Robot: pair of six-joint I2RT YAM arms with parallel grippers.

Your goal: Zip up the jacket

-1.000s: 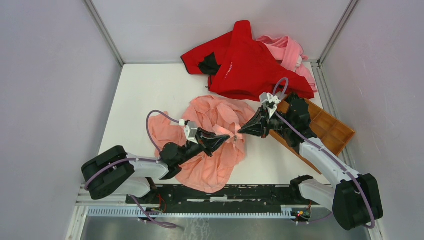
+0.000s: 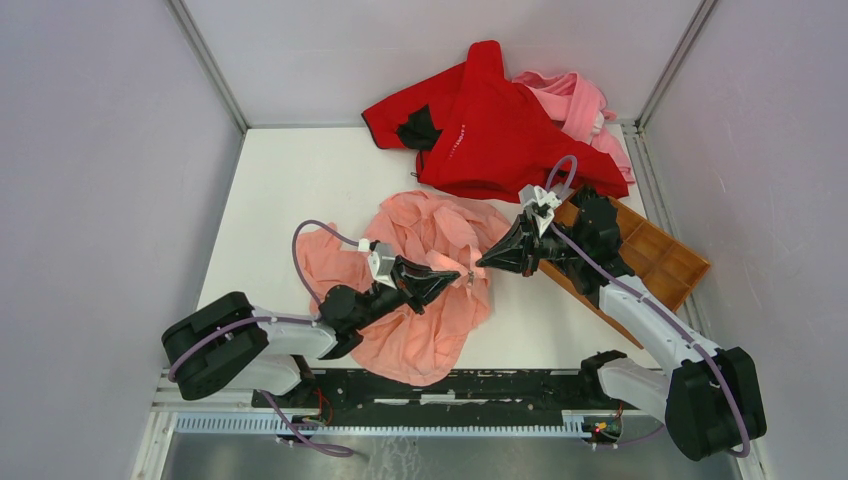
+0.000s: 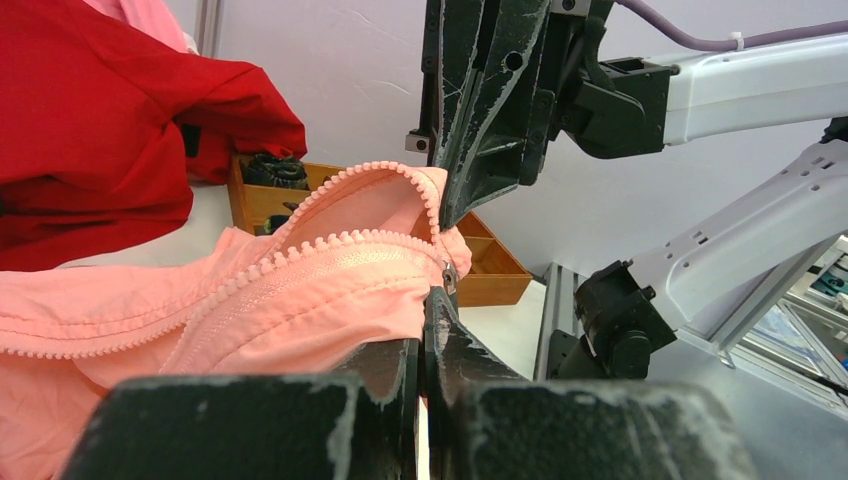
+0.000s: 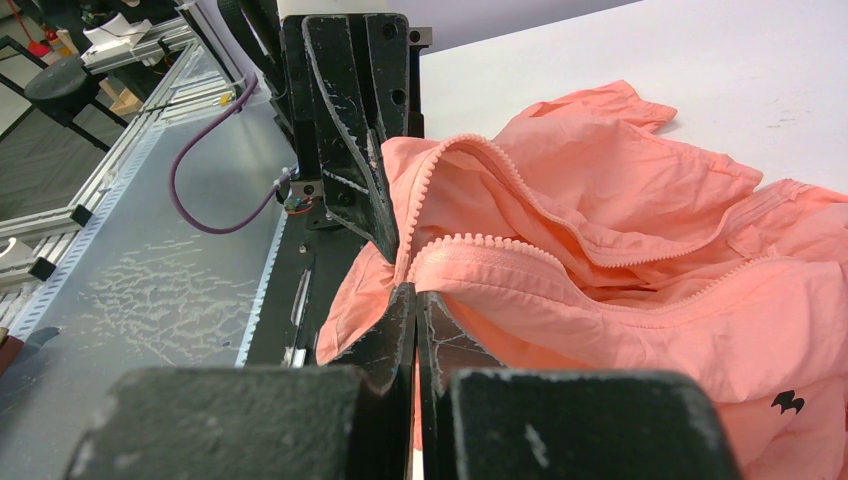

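Note:
The coral jacket (image 2: 415, 330) lies spread on the table with its front open. Two toothed zipper edges rise into loops, the upper one (image 3: 350, 175) and the lower one (image 3: 330, 242) in the left wrist view. My left gripper (image 2: 458, 275) is shut on the jacket's edge, close to a small metal zipper slider (image 3: 450, 276). Just across, my right gripper (image 2: 480, 264) is shut with the end of the other zipper edge (image 4: 470, 245) at its fingertips. Both tips are close together, above the jacket's right part. How the slider sits on the teeth is hidden.
A red jacket (image 2: 500, 135) and a pink garment (image 2: 575, 105) lie piled at the back. A wooden box (image 2: 650, 250) stands on the right, under the right arm. White table (image 2: 280, 170) is bare at the back left.

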